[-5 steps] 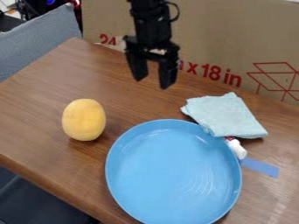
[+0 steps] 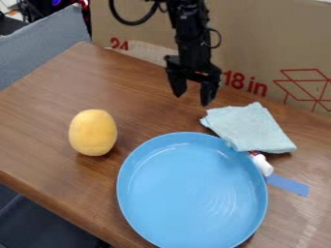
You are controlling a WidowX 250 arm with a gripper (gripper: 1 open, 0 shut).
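My black gripper hangs open above the back of the wooden table, in front of the cardboard, with nothing between its fingers. A yellow mango-like object lies on the left of the table. A large blue plate fills the front right. A folded pale blue cloth lies behind the plate, partly over a small white tube with a red part.
A cardboard sheet stands along the back edge. A blue strip lies right of the plate. A grey padded surface borders the left. The table's middle and back left are clear.
My gripper was blurred and further left a second ago; it has since moved right and a little lower. The objects on the table have not visibly moved.
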